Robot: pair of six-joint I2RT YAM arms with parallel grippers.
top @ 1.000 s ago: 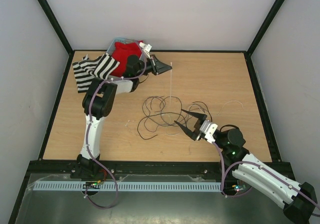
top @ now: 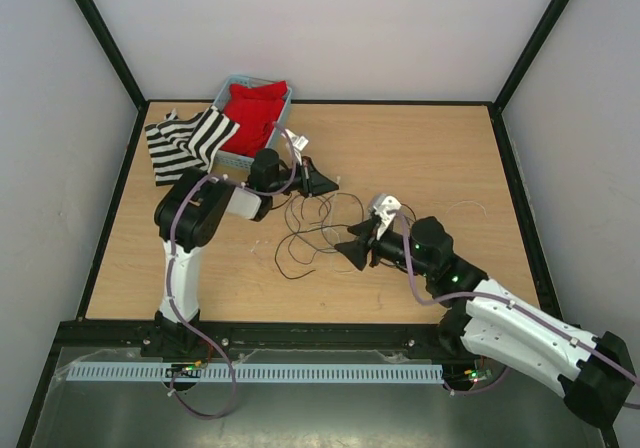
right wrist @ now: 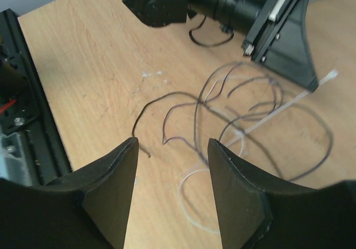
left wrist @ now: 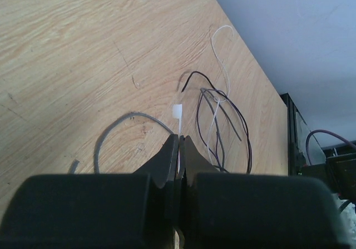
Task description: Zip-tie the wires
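A loose tangle of dark wires (top: 290,276) lies on the table between my two arms. Above the far side of the tangle, my left gripper (top: 335,185) is shut on a thin white zip tie. The zip tie's pale head (left wrist: 177,111) sticks out past the fingertips in the left wrist view. In the right wrist view its strip (right wrist: 267,117) slants down over the wires. My right gripper is open with its fingers apart, over the right part of the tangle; nothing shows gripped between them.
A blue basket (top: 278,162) with red cloth (top: 257,113) stands at the back left, beside a striped black-and-white cloth (top: 185,145). A thin white strand (top: 467,204) lies at the right. The back right of the table is clear.
My left gripper has come nearer the wires, bringing the zip tie down toward them. The right gripper has moved left over the tangle, and its fingers are closer together than before.
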